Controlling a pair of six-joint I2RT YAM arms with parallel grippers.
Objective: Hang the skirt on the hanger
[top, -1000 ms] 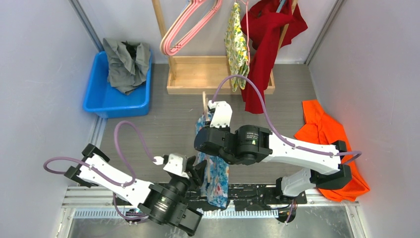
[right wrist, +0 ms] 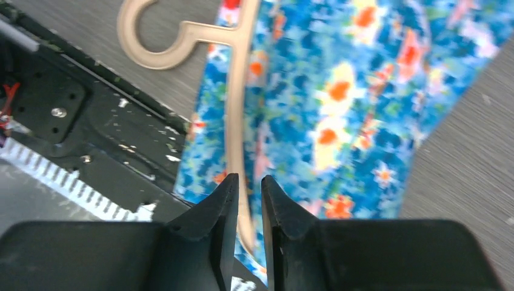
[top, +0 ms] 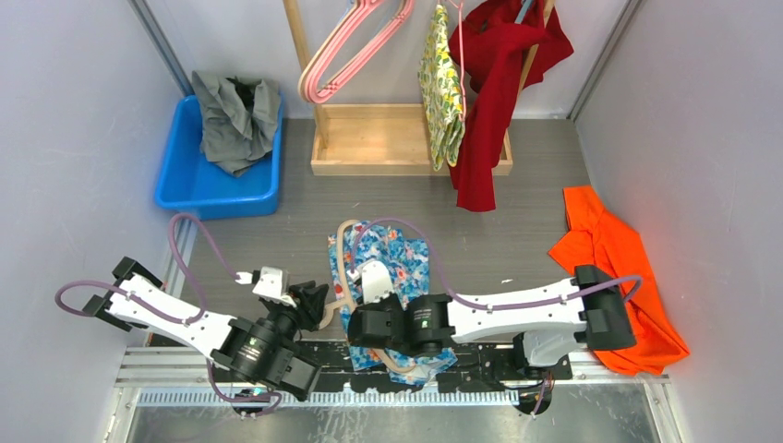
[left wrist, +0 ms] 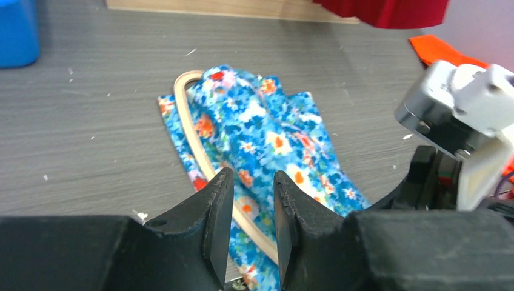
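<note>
The blue floral skirt (left wrist: 267, 130) lies rumpled on the grey floor, in the middle of the top view. A beige hanger (left wrist: 197, 139) runs lengthwise along its left part; its hook (right wrist: 154, 59) points left onto bare floor. My left gripper is part open at the left of the skirt, with nothing held between its fingers. Above the skirt's lower part hovers my right gripper, also part open and empty, with the hanger bar passing below its fingers. In the top view the right arm covers part of the skirt.
At the back stands a wooden rack (top: 369, 171) with pink hangers (top: 346, 55), a yellow floral garment (top: 440, 92) and a red garment (top: 499, 101). A blue bin (top: 226, 205) holds grey cloth (top: 235, 129). Orange cloth (top: 609, 277) lies right.
The skirt and hanger were held upright between the grippers; now they lie flat on the floor. The left gripper has drawn back left, and the right gripper has moved toward the front.
</note>
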